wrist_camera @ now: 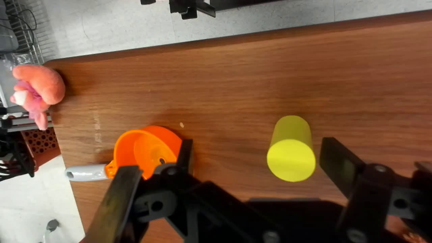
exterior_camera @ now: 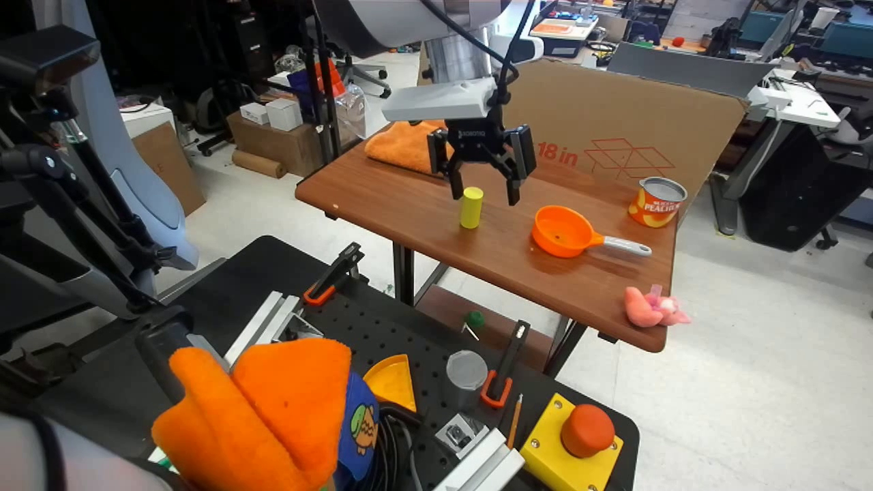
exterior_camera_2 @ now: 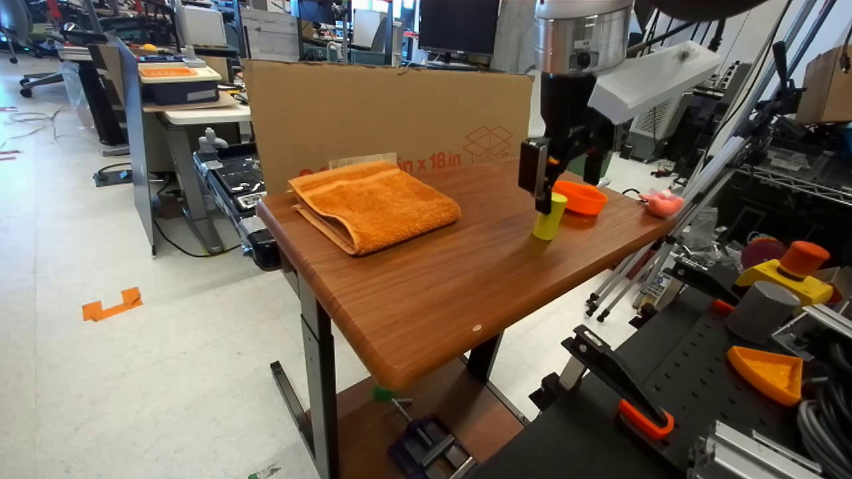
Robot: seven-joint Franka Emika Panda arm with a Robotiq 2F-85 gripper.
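A yellow cylinder [exterior_camera: 471,208] stands upright on the brown table, apart from everything else. My gripper [exterior_camera: 486,196] hangs over the table just behind it, fingers spread wide with nothing held between them. From the wrist, the cylinder [wrist_camera: 290,154] appears between the gripper's open fingers, close to the right finger [wrist_camera: 340,166] and ahead of the palm. In the second exterior view one finger [exterior_camera_2: 544,191] overlaps the top of the cylinder [exterior_camera_2: 549,218]; whether they touch cannot be told there. An orange pan [exterior_camera: 562,230] with a grey handle rests to the right, partly behind the left finger in the wrist view.
A folded orange towel [exterior_camera_2: 375,206] covers one end of the table. An orange can [exterior_camera: 657,201] stands near the far right corner, and a pink plush toy [exterior_camera: 653,307] sits at the near right edge. Cardboard [exterior_camera: 605,114] walls off the back. Table space left of the cylinder is bare.
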